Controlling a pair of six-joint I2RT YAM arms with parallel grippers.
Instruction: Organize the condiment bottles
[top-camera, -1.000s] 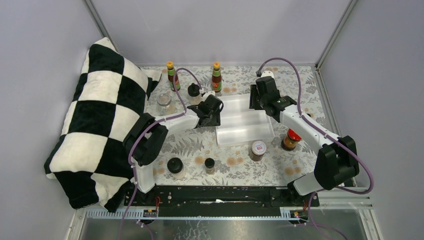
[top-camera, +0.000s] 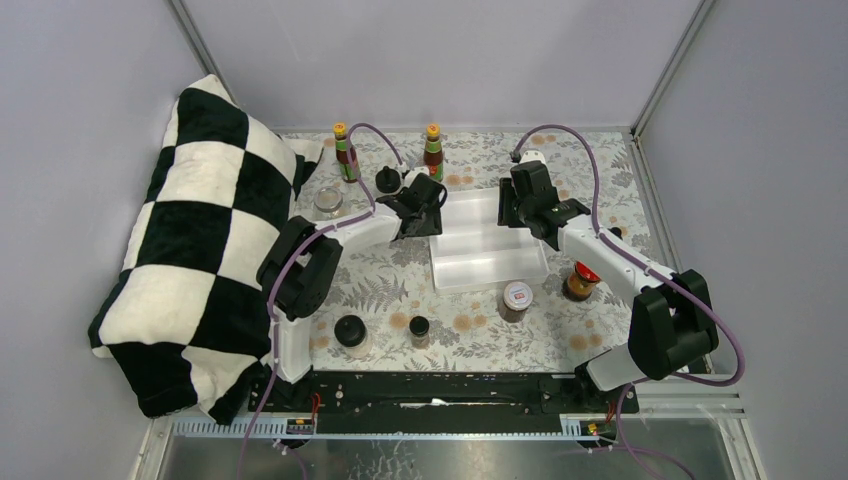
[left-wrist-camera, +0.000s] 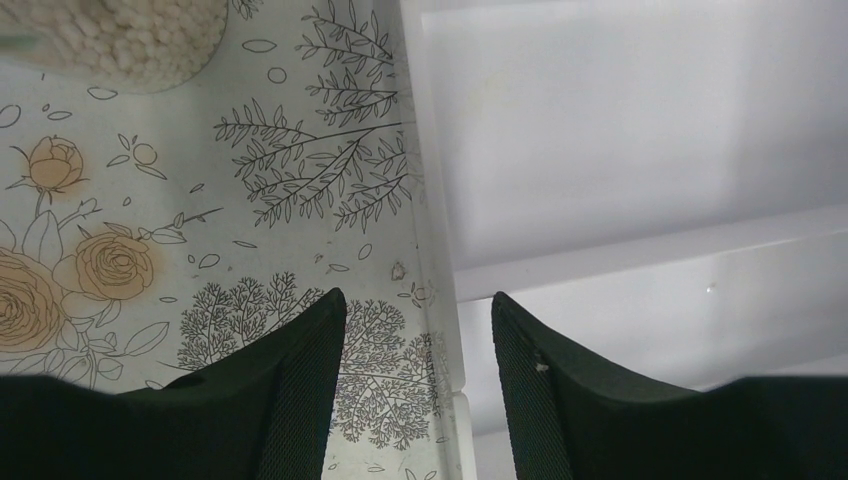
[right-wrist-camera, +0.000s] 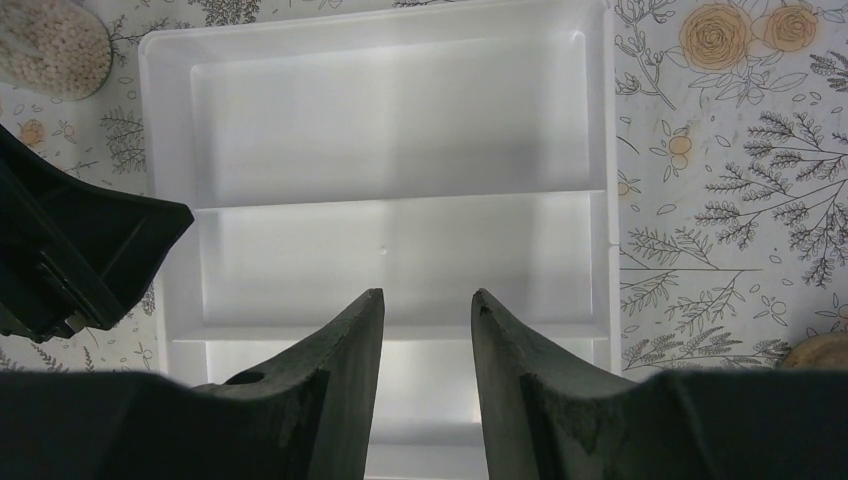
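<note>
An empty white tray (top-camera: 490, 271) with three long compartments lies at the centre of the table. My left gripper is open above the tray's left edge, nothing between its fingers. Over the tray's right part my right gripper is open and empty too. Two yellow-capped sauce bottles (top-camera: 433, 160) stand at the back. A black-lidded container (top-camera: 388, 179) is behind my left gripper, a clear jar (top-camera: 328, 201) to its left. At the front are a large black-capped jar (top-camera: 350, 331) and a small black-capped bottle (top-camera: 420, 328). A white-lidded jar (top-camera: 517, 296) and a red-lidded jar (top-camera: 584, 279) are front right.
A black-and-white checkered cushion (top-camera: 205, 225) takes up the left side. Walls close off the back and sides. In the right wrist view, the left arm's black gripper body (right-wrist-camera: 80, 240) reaches over the tray's left edge.
My left gripper has shifted slightly toward the back and a little to the right. The right gripper has moved only slightly. The bottles, jars and tray have stayed put.
</note>
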